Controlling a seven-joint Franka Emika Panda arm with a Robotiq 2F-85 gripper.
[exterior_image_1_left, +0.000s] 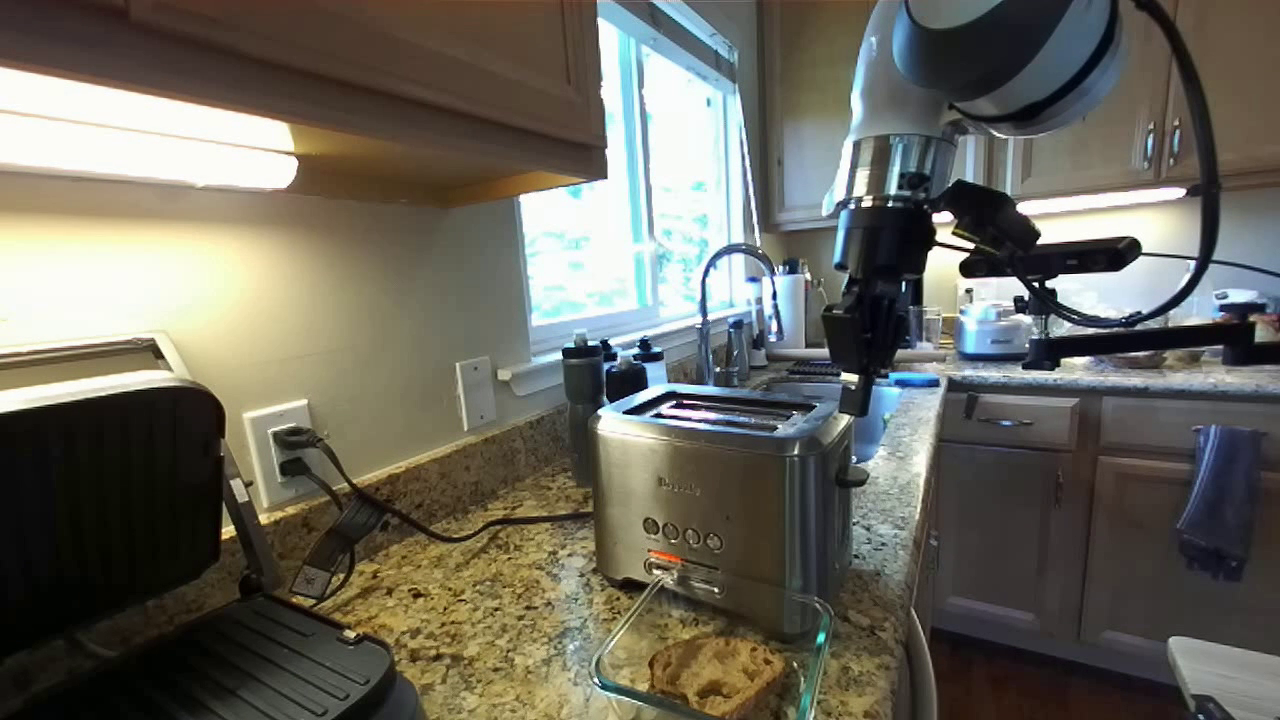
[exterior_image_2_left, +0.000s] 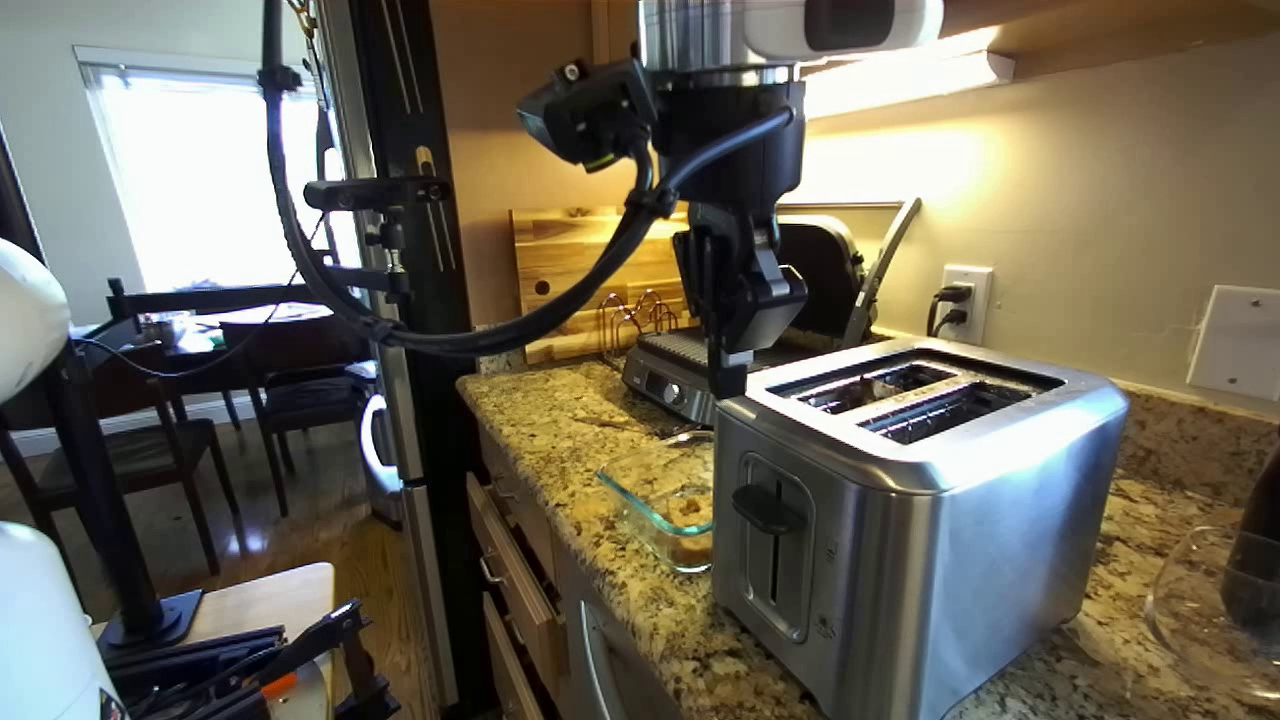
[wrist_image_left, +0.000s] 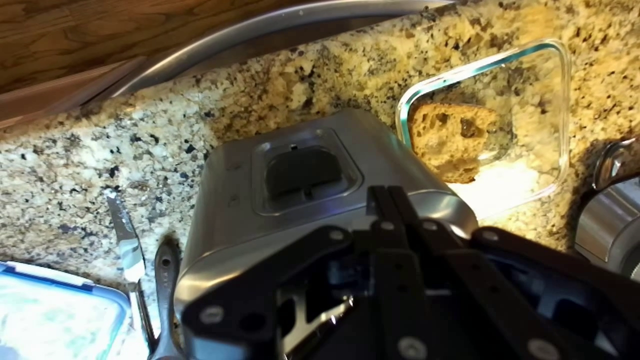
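Observation:
The silver toaster stands on the granite counter, its two slots facing up and looking empty in the second exterior view. On its end is a black lever, near the top of its track. My gripper points downward close to the toaster's upper rim at that lever end, higher than the lever. In the wrist view the fingers meet side by side, shut, with nothing visible between them. A bread slice lies in a clear glass dish beside the toaster.
An open grill press sits to the left in the first exterior view. Several bottles stand behind the toaster. A knife and a blue-rimmed container lie past its other side. The counter edge runs alongside.

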